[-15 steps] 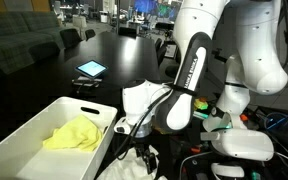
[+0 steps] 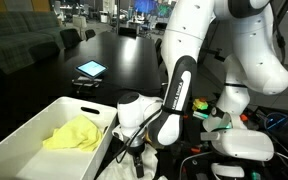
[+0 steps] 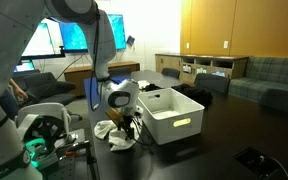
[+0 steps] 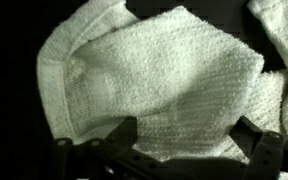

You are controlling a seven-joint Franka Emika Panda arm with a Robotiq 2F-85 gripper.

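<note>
A white towel (image 4: 159, 80) lies crumpled on the dark table and fills most of the wrist view. My gripper is open right over it, one fingertip near each side of a raised fold; whether the fingers touch the cloth I cannot tell. In the first exterior view the gripper (image 2: 138, 164) points down at the towel (image 2: 119, 172), beside the white box. From the second exterior view, the towel (image 3: 110, 134) spreads beneath the gripper (image 3: 130, 134), left of the box.
A white box (image 2: 32, 136) with a yellow cloth (image 2: 76, 134) inside stands close beside the arm. A tablet (image 2: 91, 69) lies farther back on the dark table. Free tabletop (image 3: 206, 155) extends to the right in the second exterior view.
The gripper has come down toward the towel and now hides part of it. The box and yellow cloth have not moved.
</note>
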